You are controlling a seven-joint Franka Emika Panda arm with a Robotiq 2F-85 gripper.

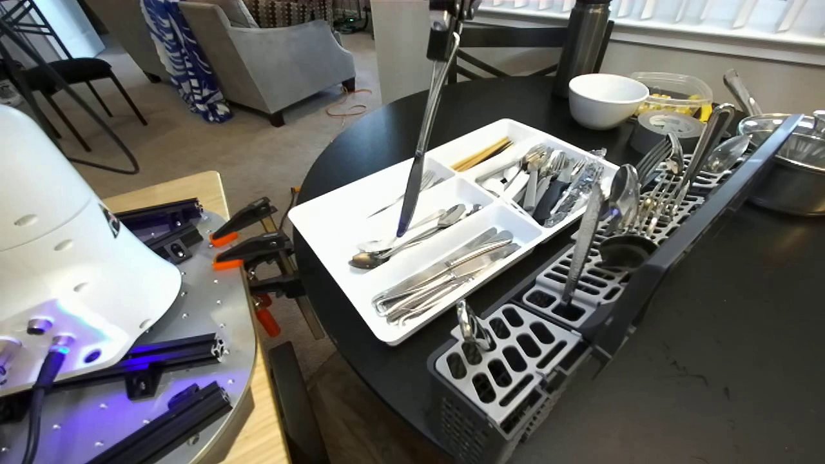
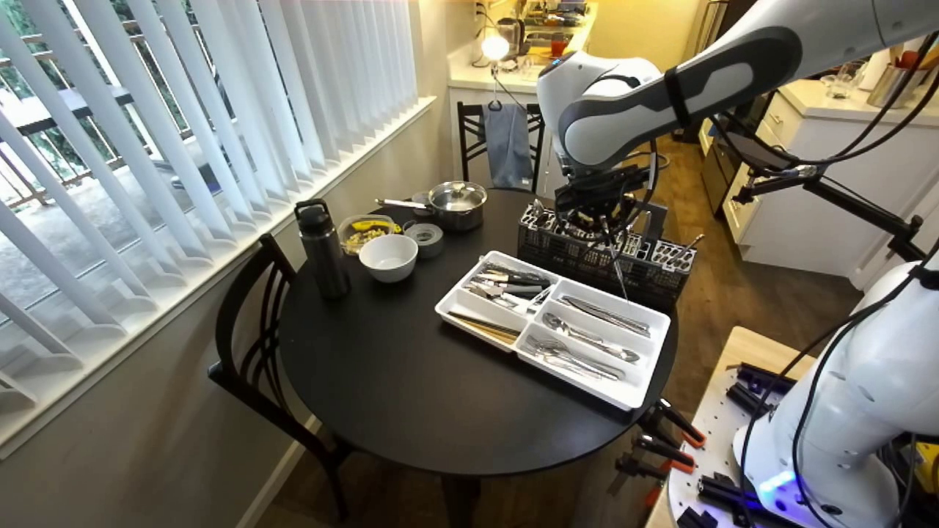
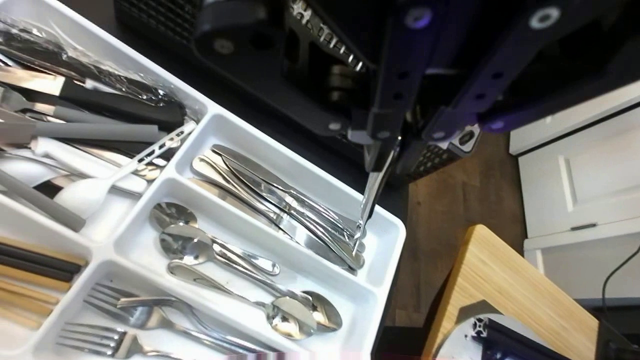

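A long silver table knife [image 1: 421, 147] hangs steeply, slightly slanted, from my gripper [image 1: 446, 38], which is shut on its upper end. The blade points down over the white cutlery tray [image 1: 337, 267]. In the wrist view the gripper is at the upper right, and the held knife [image 3: 370, 198] reaches down in front of the far end of the compartment of table knives [image 3: 282, 201]. Beside that compartment lie spoons [image 3: 237, 258], then forks [image 3: 96, 336]. Exterior view 2 shows the gripper [image 2: 609, 220] above the tray's basket side.
A dark cutlery basket [image 1: 473, 414] with upright utensils stands along one side of the tray. Beyond are a white bowl [image 1: 607, 100], a tape roll [image 1: 661, 131], a tall bottle [image 1: 581, 46] and a pot [image 1: 796, 166]. Bare black tabletop [image 2: 378, 387] lies on the tray's other side.
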